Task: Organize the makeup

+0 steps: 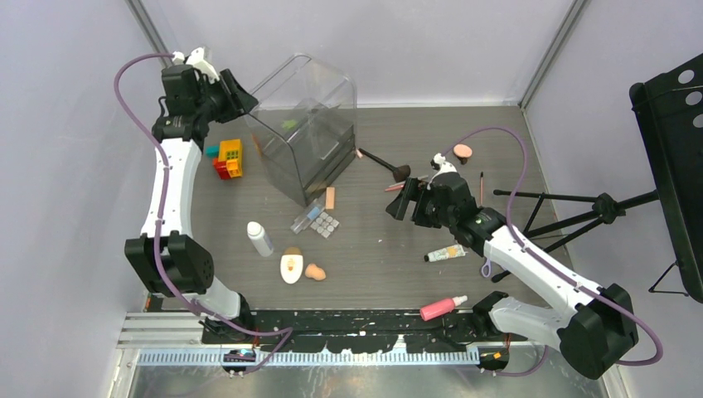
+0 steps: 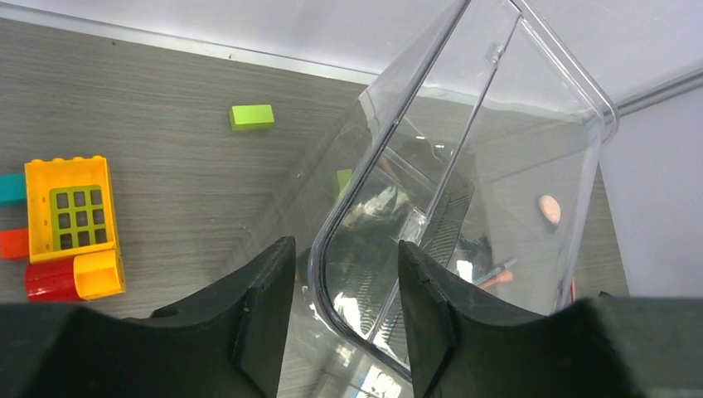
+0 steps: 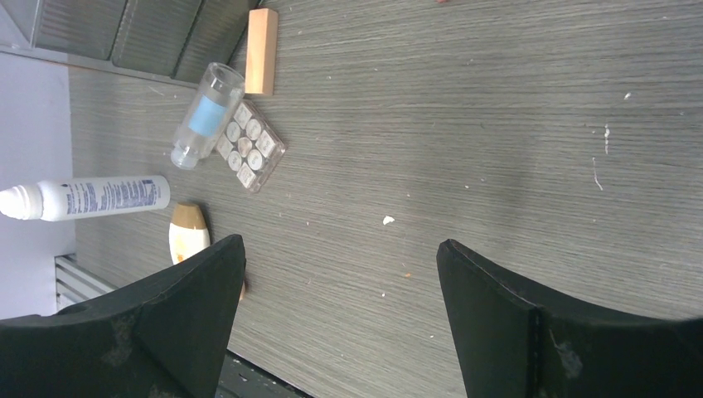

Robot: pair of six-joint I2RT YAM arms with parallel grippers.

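Note:
A clear acrylic organizer (image 1: 311,141) stands at the back middle. My left gripper is shut on its upper rim at the left corner. My right gripper (image 1: 402,199) hangs open over the table's right middle, empty. Below it in the right wrist view lie a clear bottle (image 3: 207,116), a square palette (image 3: 249,149), a tan block (image 3: 261,50), a white bottle (image 1: 259,240) and a cream-capped bottle (image 1: 291,265). A brush (image 1: 381,164), a sponge (image 1: 314,272), a tube (image 1: 445,253) and a pink bottle (image 1: 437,308) lie around the table.
Colored toy blocks (image 1: 230,157) sit left of the organizer, and a green block (image 2: 251,118) lies nearby. A black stand (image 1: 608,207) is at the right. The table's middle is mostly clear.

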